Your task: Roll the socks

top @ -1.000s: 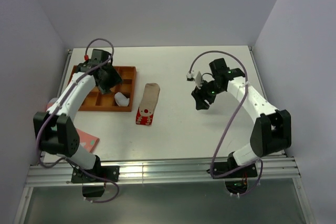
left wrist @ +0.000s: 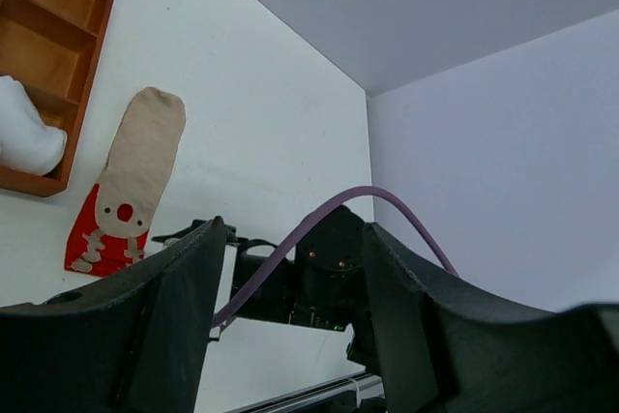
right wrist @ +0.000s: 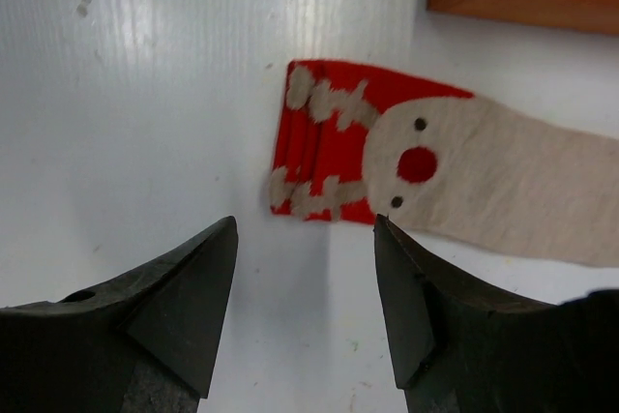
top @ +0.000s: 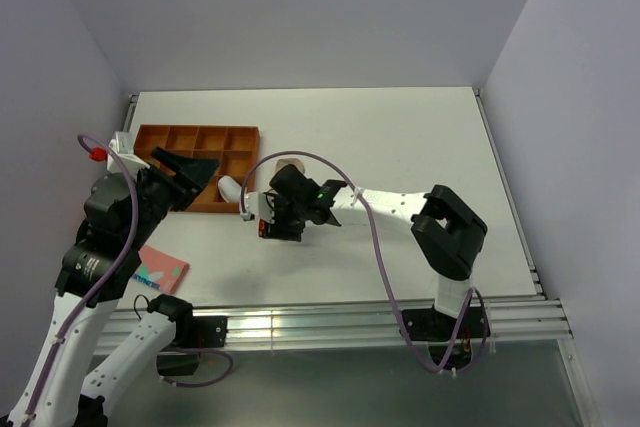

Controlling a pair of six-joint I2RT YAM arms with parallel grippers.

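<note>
A beige sock with a red reindeer-face cuff (left wrist: 133, 171) lies flat on the white table beside the wooden box, as the left wrist view shows; in the right wrist view its red end (right wrist: 329, 142) faces my fingers. My right gripper is open above the table beside that cuff, nothing between its fingers, and hides much of the sock from the top view. My left gripper is open and raised at the left side, nothing between its fingers.
The divided wooden box (top: 195, 133) holds a white rolled item (top: 228, 189). A pink folded cloth (top: 168, 269) lies at the front left. The back and right of the table are clear.
My right arm has swung left to over the sock, covering it in the top view. My left arm has moved left and toward the front, rising away from over the box.
</note>
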